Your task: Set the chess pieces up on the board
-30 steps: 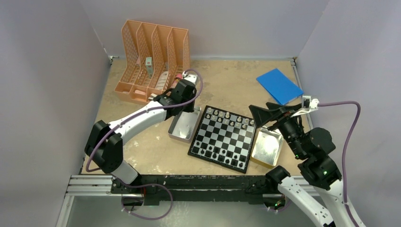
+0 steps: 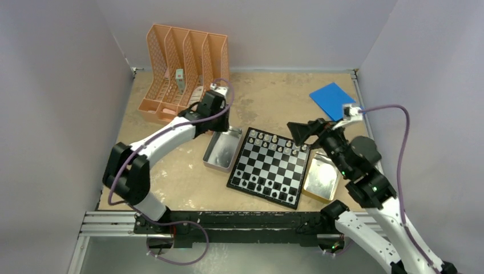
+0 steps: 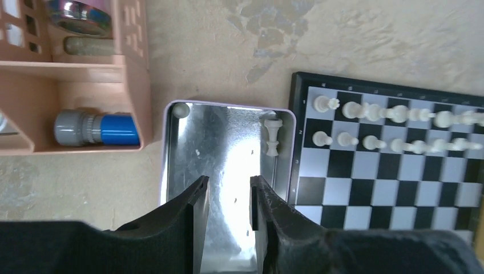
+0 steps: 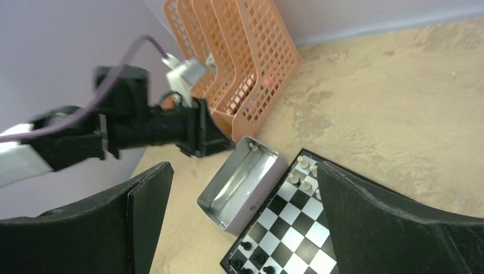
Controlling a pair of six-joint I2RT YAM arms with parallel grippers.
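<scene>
My left gripper hangs over the silver tray [image 3: 194, 154], its fingers parted with nothing between. In the left wrist view a white piece [image 3: 272, 137] lies at the tray's right, and a small round piece [image 3: 181, 110] sits in its top-left corner. The chessboard has white pieces along its back rows; black pieces [image 4: 246, 245] stand at the near rows in the right wrist view. My right gripper [image 2: 302, 130] is open and empty above the board's back-right area.
An orange divided rack [image 2: 188, 45] with assorted items stands back left. A blue flat sheet [image 2: 334, 101] lies back right, and a gold tray [image 2: 321, 177] sits right of the board. The back middle of the table is clear.
The left arm has shifted slightly left above the tray.
</scene>
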